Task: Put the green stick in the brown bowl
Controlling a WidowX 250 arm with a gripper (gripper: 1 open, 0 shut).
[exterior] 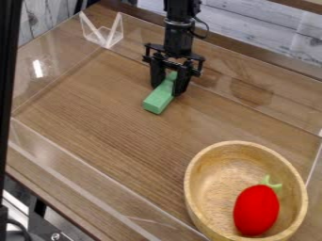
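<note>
The green stick (pixel 158 98) lies on the wooden table toward the back, its near end bare and its far end under the gripper. My black gripper (pixel 171 79) is low over that far end, with its fingers around or beside the stick; whether they press on it cannot be made out. At the lower right stands the brown bowl (pixel 199 179), well apart from the stick. Inside the bowl is a red tomato-like object (pixel 257 209) with a green stem.
A clear, thin-framed object (pixel 102 32) stands at the back left. Clear plastic walls edge the back and right of the table. Between the stick and the bowl the surface is bare. Dark cables lie beyond the lower left edge.
</note>
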